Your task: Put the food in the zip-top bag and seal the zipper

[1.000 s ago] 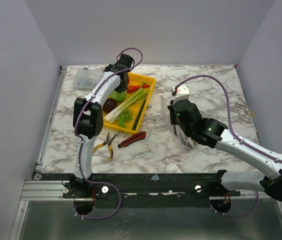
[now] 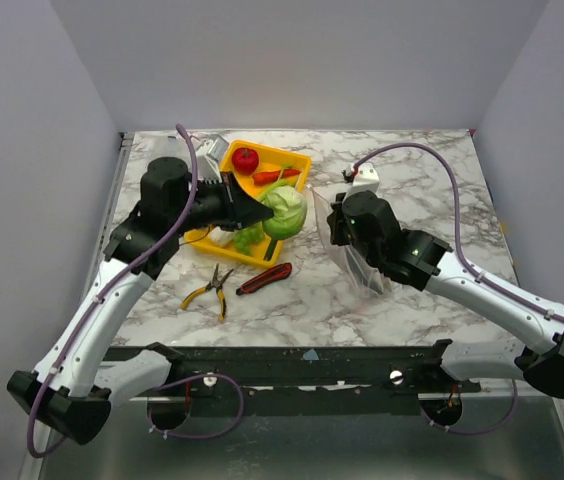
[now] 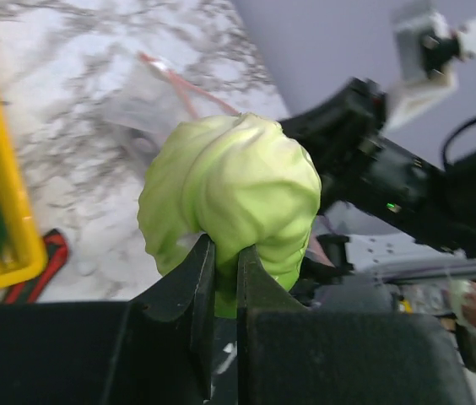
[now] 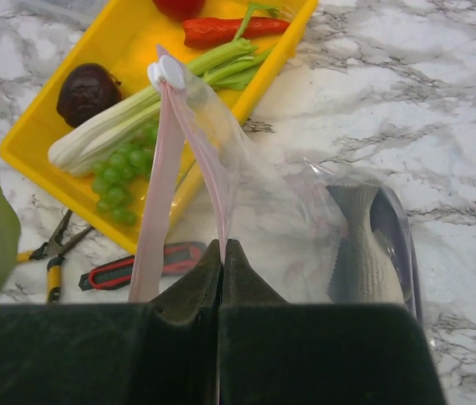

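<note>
My left gripper is shut on a pale green cabbage, held up just left of the clear zip top bag; it fills the middle of the left wrist view. My right gripper is shut at the bag's pink-edged opening, the film rising from between its fingertips. The yellow tray holds a tomato, red pepper, celery, green grapes and a dark round vegetable.
Pliers and a red-black utility knife lie in front of the tray. A clear container sits at the back left, mostly hidden by my left arm. The marble top behind the bag is clear.
My left gripper has lifted the cabbage out of the tray and moved it forward and right toward the bag. The right arm has shifted only slightly.
</note>
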